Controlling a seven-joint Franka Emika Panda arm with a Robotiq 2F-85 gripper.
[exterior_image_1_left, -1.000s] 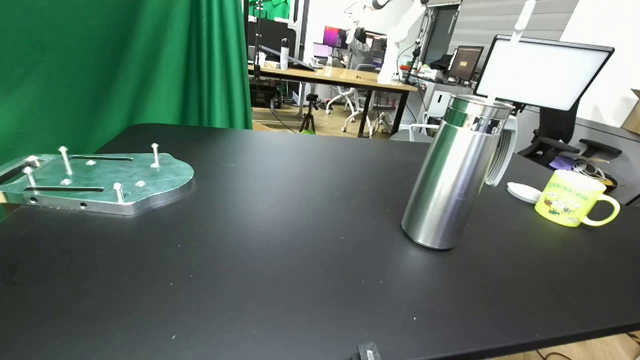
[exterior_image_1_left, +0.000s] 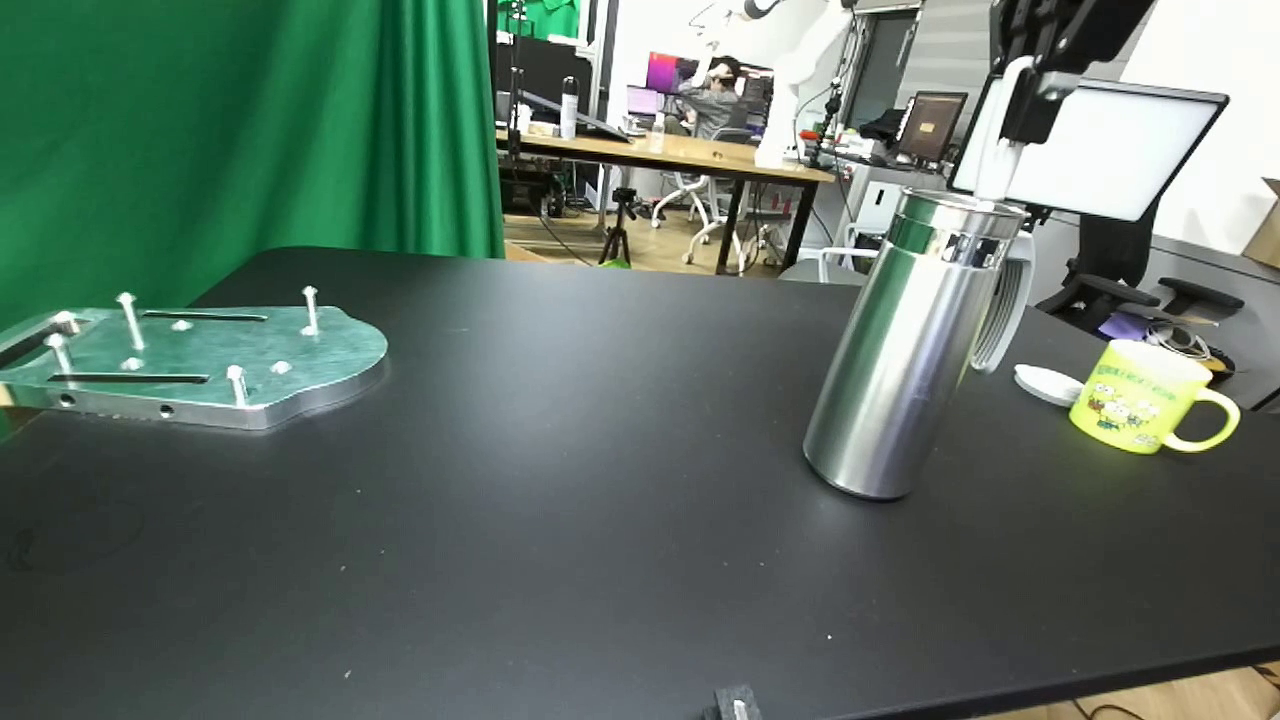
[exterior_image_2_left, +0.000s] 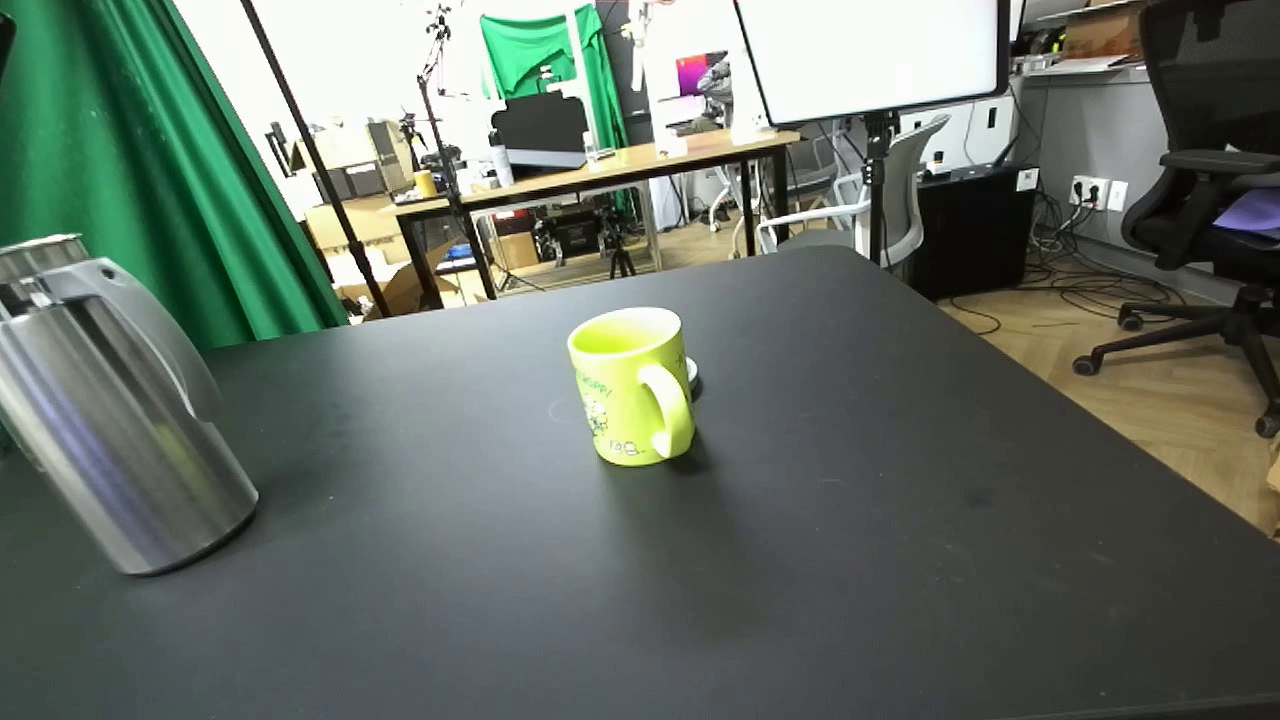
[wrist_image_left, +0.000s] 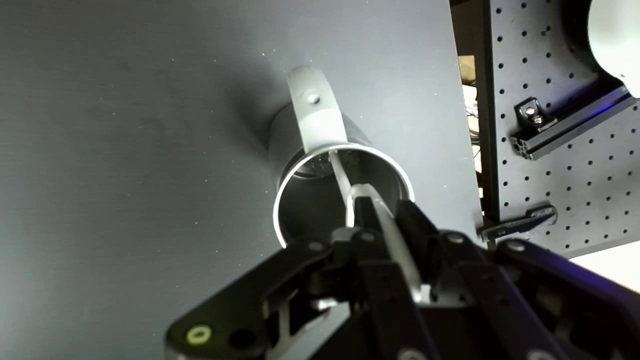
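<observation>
A tall steel jug (exterior_image_1_left: 894, 360) with a pale grey handle (exterior_image_1_left: 1008, 300) stands on the dark table, its mouth open. Out of the mouth rises a thin white stick-like utensil (exterior_image_1_left: 996, 150), whose lower part is inside the jug. My gripper (exterior_image_1_left: 1029, 120) is above the rim, shut on the upper part of this utensil. Seen from the wrist, the white shaft (wrist_image_left: 397, 243) passes between the black fingers of the gripper and reaches down toward the inner wall below the handle. In the second exterior view the jug (exterior_image_2_left: 126, 420) is at the left edge; the gripper is outside that view.
Right of the jug are a yellow-green mug (exterior_image_1_left: 1128, 396) and a flat white lid-like disc (exterior_image_1_left: 1047, 384). A green metal plate with upright bolts (exterior_image_1_left: 198, 360) lies at the far left. The middle of the table is clear.
My gripper has come into the first exterior view from above and lowered the white utensil further into the jug. The utensil's top is now hidden by it. Jug, mug and disc have not moved.
</observation>
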